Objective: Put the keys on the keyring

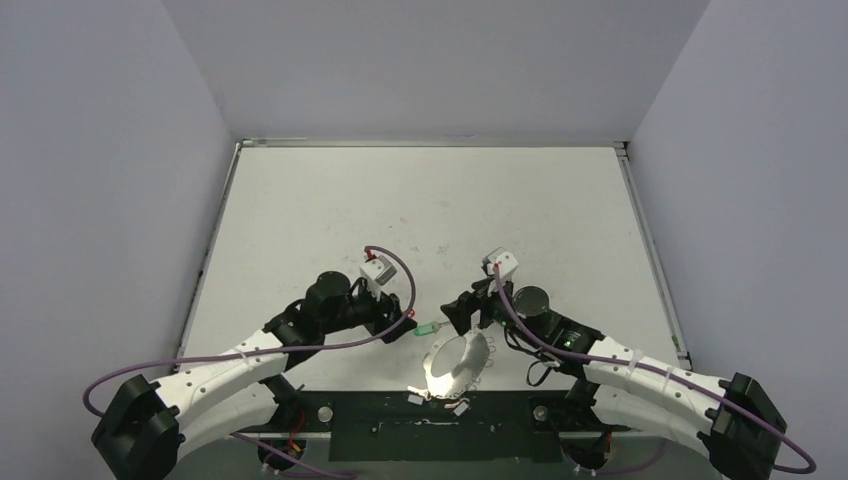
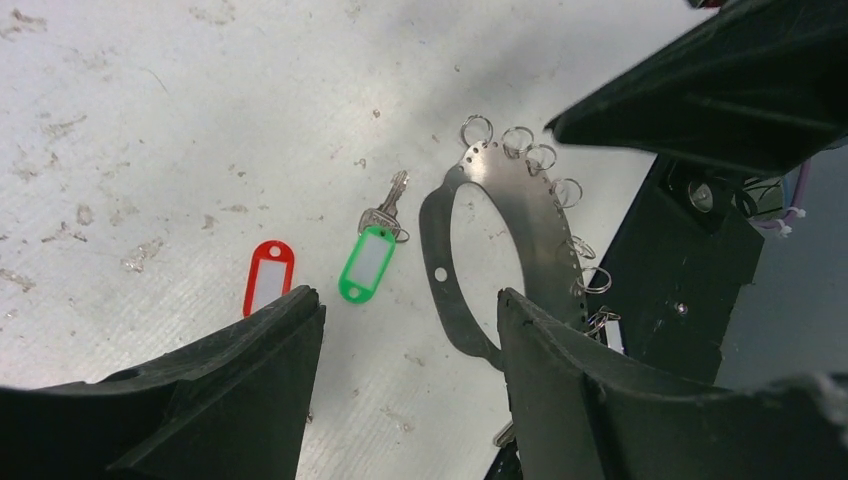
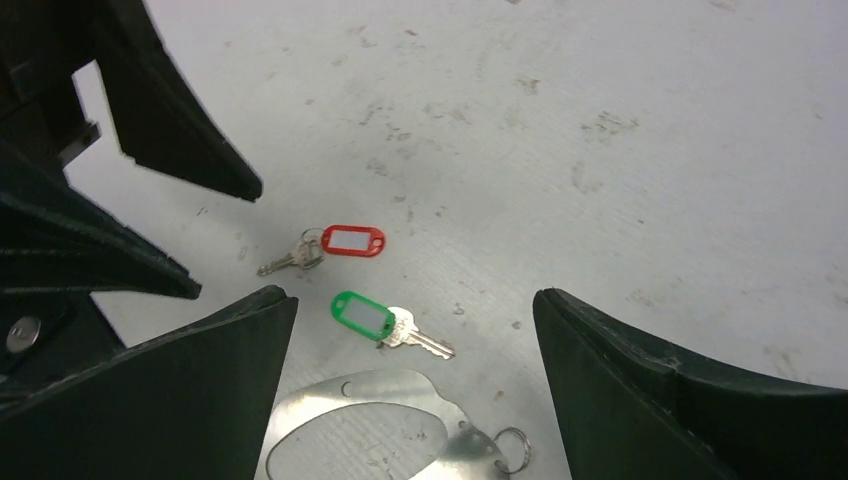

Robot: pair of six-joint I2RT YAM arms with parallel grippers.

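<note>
The metal keyring, a curved plate with small rings along its outer edge, lies flat by the table's front edge. Some keys hang at its near end, partly hidden. A loose key with a green tag rests beside the plate; one with a red tag lies farther left, its key showing in the right wrist view. My left gripper hovers above, open and empty. Across from it, my right gripper is also open, with nothing held, over the plate's far end.
Both arms hang close together over the front middle of the table. A dark front strip borders the white table, whose back half is clear. Purple cables run along both arms.
</note>
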